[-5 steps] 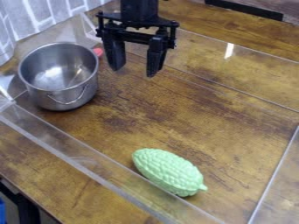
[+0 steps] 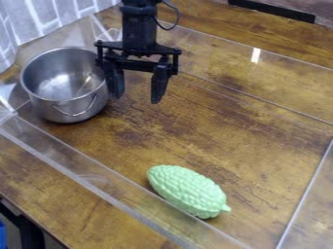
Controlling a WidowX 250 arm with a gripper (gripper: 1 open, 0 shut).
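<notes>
A black robot gripper (image 2: pixel 136 86) hangs at the upper middle, just right of a steel pot (image 2: pixel 62 92) on the wooden surface. Its two fingers point down and stand apart, open, with nothing seen between them; the left one is close by the pot's right rim. A green bumpy vegetable, like a toy bitter melon (image 2: pixel 189 191), lies at the lower middle, well away from the gripper.
Clear plastic walls (image 2: pixel 307 204) border the wooden work area. A pale cloth (image 2: pixel 39 24) lies at the back left. The middle and right of the surface are otherwise free.
The gripper has moved a little left and down, closer to the pot. The pot and the green vegetable have not moved.
</notes>
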